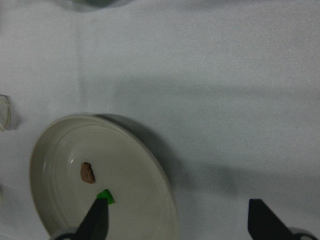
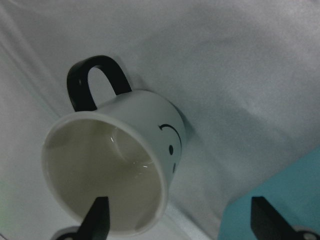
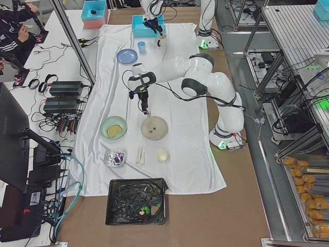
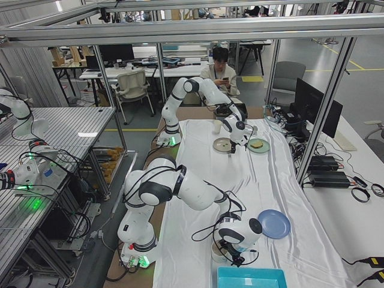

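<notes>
My left gripper is open above the cloth beside a beige plate point(image 1: 125, 175) holding a small brown piece point(image 1: 87, 172) and a green piece point(image 1: 105, 196). A green plate with a yellow sponge-like item point(image 3: 117, 130) lies next to it in the camera left view. My right gripper stands open over a white mug point(image 2: 150, 115) with a black handle, lying beside a teal bin point(image 2: 280, 190); the mug's rim shows between its fingers.
A blue plate point(image 4: 274, 224) and small blue cup point(image 3: 141, 47) are on the cloth. A crumpled foil item point(image 3: 114, 157), a pale wrapped item point(image 3: 140, 155), a cream round item point(image 3: 162, 155) and a black lined tray point(image 3: 118, 200) are at the near end.
</notes>
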